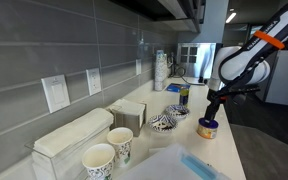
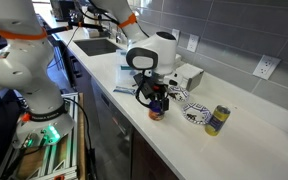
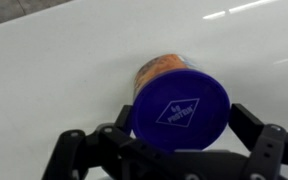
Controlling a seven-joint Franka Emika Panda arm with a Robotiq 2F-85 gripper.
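The jar (image 1: 207,130) stands on the white counter near its right edge, with an orange and pale side and a dark blue lid. In the wrist view its blue lid (image 3: 181,110) fills the middle, with a pale diamond logo on top. My gripper (image 1: 214,103) is right over the jar, pointing down. Close in, its dark fingers (image 3: 249,124) flank the lid on the left and right. Whether they press on it or only surround it does not show. From the other side, the gripper (image 2: 155,101) partly covers the orange jar (image 2: 155,113).
A yellow and dark can (image 2: 217,121) stands to one side of patterned bowls (image 2: 196,112). Patterned paper cups (image 1: 99,160), a cream box (image 1: 74,142) and a white tray with a blue item (image 1: 199,167) occupy the near counter. Clear counter (image 2: 214,155) lies in front of the can.
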